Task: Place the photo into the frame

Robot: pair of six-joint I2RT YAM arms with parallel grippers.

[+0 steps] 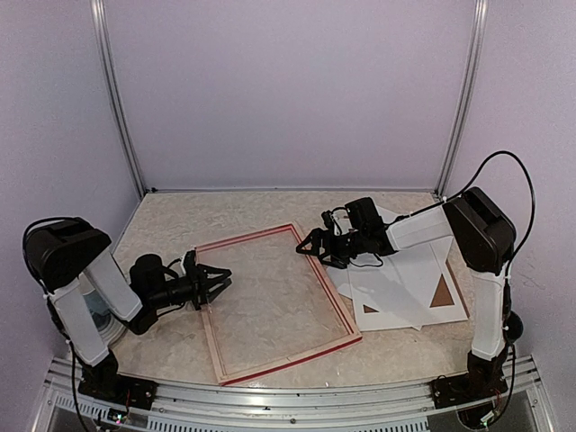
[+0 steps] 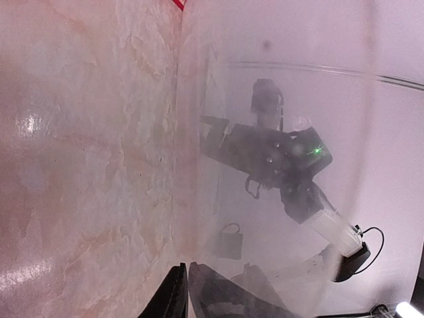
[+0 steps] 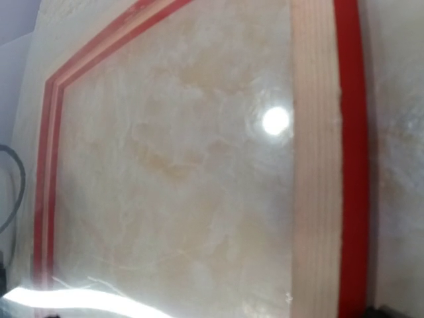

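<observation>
A red-edged wooden frame (image 1: pixel 337 347) with a clear sheet lies at the front centre; in the right wrist view its wooden bar (image 3: pixel 315 159) fills the right side. My left gripper (image 1: pixel 214 283) is over the frame's left edge; in the left wrist view its dark fingertips meet a translucent sheet edge, grip unclear. My right gripper (image 1: pixel 310 250) stands open at the frame's upper right corner. White sheets (image 1: pixel 400 288), likely including the photo, lie under and beside the right arm; which is the photo I cannot tell.
Round items (image 1: pixel 112 333) sit at the left, partly behind the left arm. The table's back strip (image 1: pixel 216 207) is clear. Walls enclose the back and sides.
</observation>
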